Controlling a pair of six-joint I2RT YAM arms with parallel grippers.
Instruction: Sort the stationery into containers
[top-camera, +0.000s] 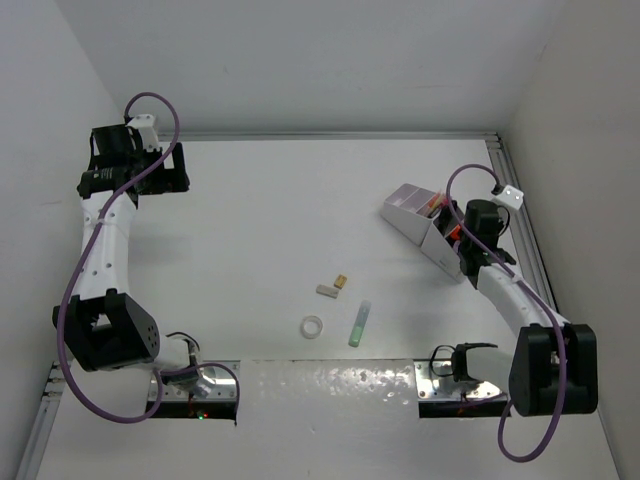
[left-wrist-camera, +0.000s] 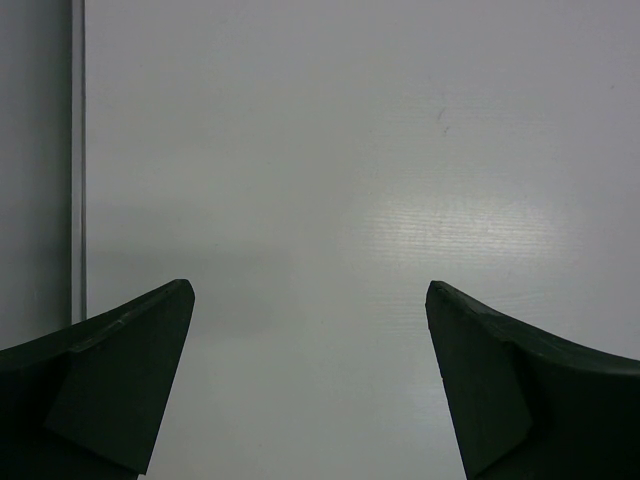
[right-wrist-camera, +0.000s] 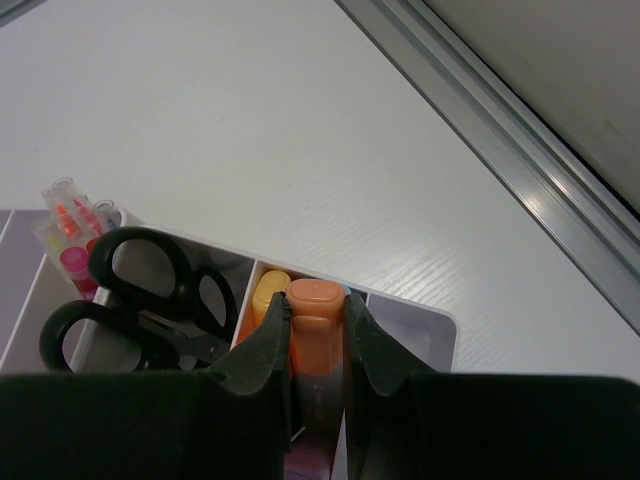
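A multi-compartment organizer (top-camera: 400, 215) at the right holds pens (right-wrist-camera: 70, 220), black scissors (right-wrist-camera: 140, 295) and other items. My right gripper is down at it, shut on an orange-capped item (right-wrist-camera: 318, 355) in a compartment beside the scissors. My left gripper (top-camera: 165, 170) stands open and empty over the bare table at the far left. On the table lie a grey block (top-camera: 327, 291), a yellow block (top-camera: 340, 281), a tape roll (top-camera: 312, 317) and a green-and-clear stick-like item (top-camera: 360, 325).
The table's back and left are clear (top-camera: 260, 220). A metal rail (right-wrist-camera: 530, 190) and wall run along the right edge, close behind the organizer.
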